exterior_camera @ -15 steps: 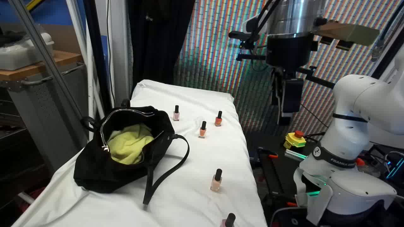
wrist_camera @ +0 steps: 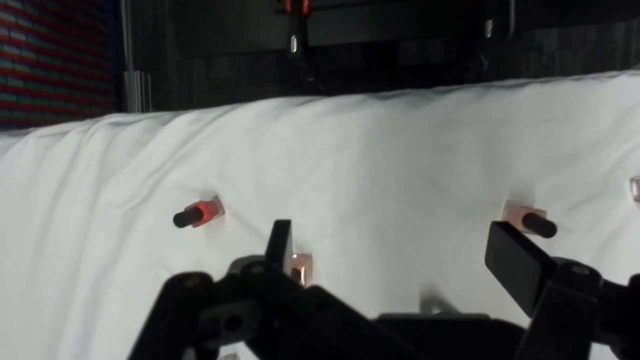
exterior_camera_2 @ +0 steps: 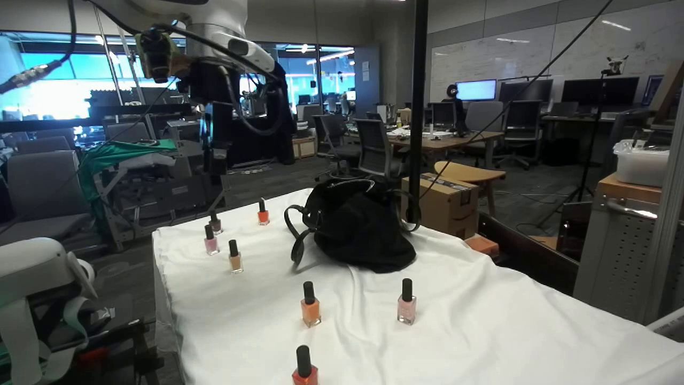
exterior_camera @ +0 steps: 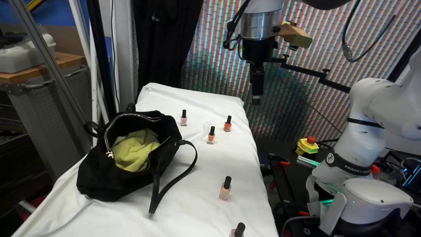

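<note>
Above the table hangs my gripper (exterior_camera: 255, 99), open and empty. The wrist view shows its fingers wide apart over white cloth. Left of the left finger (wrist_camera: 279, 243) stands a red-orange nail polish bottle (wrist_camera: 208, 210); an orange bottle (wrist_camera: 304, 267) is partly covered by that finger. A peach bottle (wrist_camera: 516, 214) stands just beyond the right finger (wrist_camera: 517, 264). A pale pink bottle (exterior_camera: 184, 119) stands near the bag's far end. Several bottles are upright on the cloth, including a dark one (exterior_camera_2: 215, 224) and a red one (exterior_camera_2: 263, 215) at the table's other end.
A black handbag (exterior_camera: 118, 185) sits unzipped on the white-covered table (exterior_camera: 205, 173), with a yellow-green cloth (exterior_camera: 136, 152) inside. One strap (exterior_camera: 173, 183) loops onto the tabletop toward the bottles. Bare cloth lies between the orange and peach bottles.
In exterior view 1 the gripper has moved left and away from the camera, and appears smaller and higher. Bottles and bag have stayed put.
</note>
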